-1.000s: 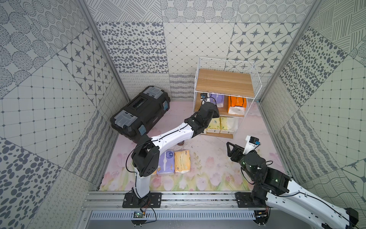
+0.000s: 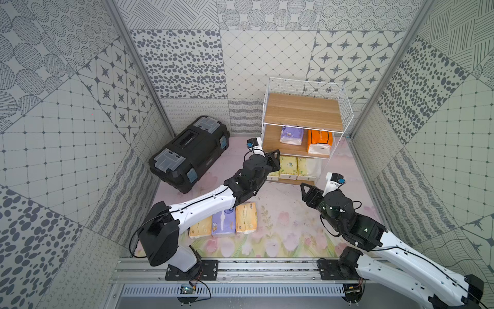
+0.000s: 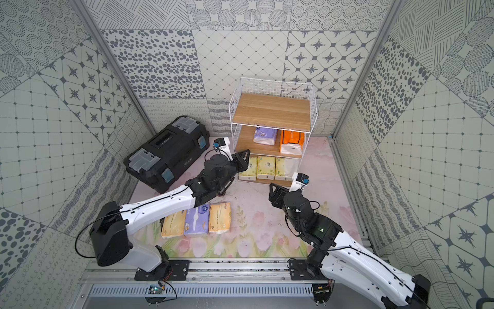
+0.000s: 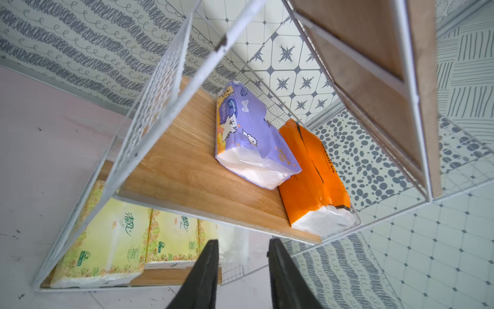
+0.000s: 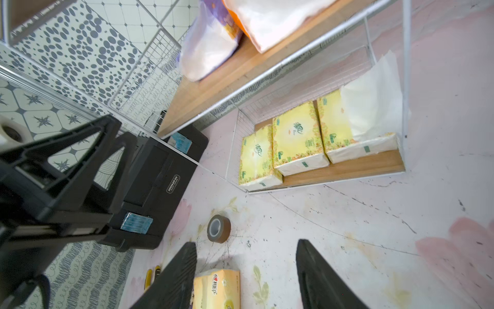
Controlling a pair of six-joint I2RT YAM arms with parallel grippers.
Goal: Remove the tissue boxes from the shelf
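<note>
A white wire shelf holds a purple tissue pack and an orange pack on its middle board. Three yellow packs line the bottom board, the right one partly covered by white material. My left gripper is just outside the shelf's front, fingers apart with nothing between them. My right gripper stands lower, in front of the shelf to the right, open and empty. Yellow and purple packs lie on the table at front left.
A black toolbox occupies the back left. A tape roll lies on the table between it and the packs. The table in front of the shelf is largely clear, and the top board is bare.
The left arm has drawn back down and left from the middle board, uncovering the purple pack there. The right arm has moved slightly up and left toward the shelf.
</note>
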